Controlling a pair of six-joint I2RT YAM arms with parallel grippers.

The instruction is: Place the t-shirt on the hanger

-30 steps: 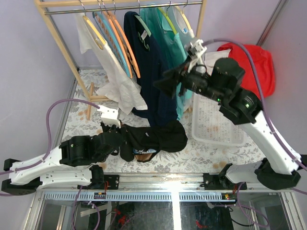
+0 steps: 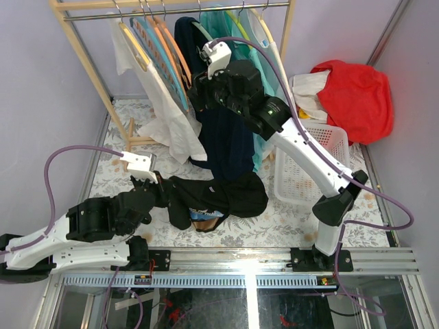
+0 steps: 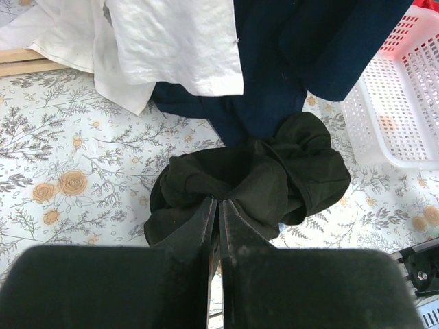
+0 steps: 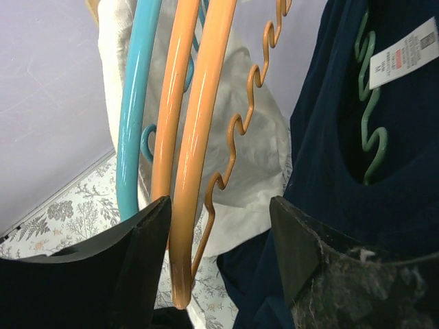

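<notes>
A crumpled black t-shirt (image 3: pixel 254 178) lies on the patterned floor below the rack, a bit of blue print showing in the top view. My left gripper is shut over its near left part; no cloth can be made out between the fingers. Up at the rack, my right gripper stands open between the orange hangers and the navy garment. The nearest orange hanger (image 4: pixel 200 123) passes in front of its left finger, its lower end within the gap. In the top view the right arm hides part of these hangers.
White garment (image 2: pixel 161 103), blue hanger (image 4: pixel 136 89), navy garment (image 2: pixel 226 147) and teal clothes hang close around my right gripper. A white basket (image 2: pixel 291 181) and red cloth (image 2: pixel 360 99) are at right. Floor at left is free.
My right arm has swung left from the basket side to the orange hangers. The left gripper has shifted slightly left; the black shirt stays put.
</notes>
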